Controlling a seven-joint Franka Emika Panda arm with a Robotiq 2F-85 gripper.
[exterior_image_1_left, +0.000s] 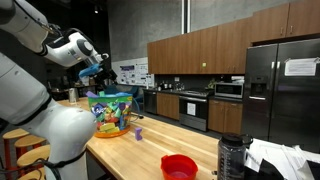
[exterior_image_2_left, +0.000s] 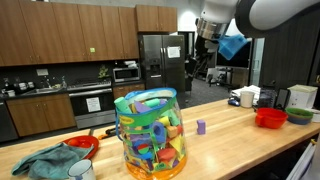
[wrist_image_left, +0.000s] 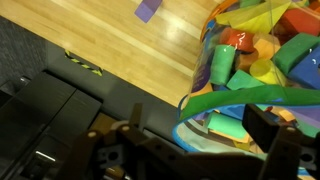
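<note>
A clear bag-like container (exterior_image_2_left: 128, 150) with a teal rim stands on the wooden table, filled with colourful toy blocks (exterior_image_2_left: 165, 140). From the wrist view, its rim (wrist_image_left: 225, 98) crosses the lower right, with green, orange, yellow and blue blocks (wrist_image_left: 262, 72) inside. My gripper is open above the container's edge, its dark fingers spread with nothing held between them. Exterior view 1 shows the gripper (exterior_image_1_left: 106, 79) over the container at the table's left. A small purple block (exterior_image_2_left: 201, 127) lies apart on the bare table.
In exterior view 1, a red bowl (exterior_image_1_left: 179, 167) and a dark canister (exterior_image_1_left: 231, 157) are at the near side. A white mug (exterior_image_2_left: 82, 171) and a teal cloth (exterior_image_2_left: 48, 160) sit across the table. Its middle is mostly clear.
</note>
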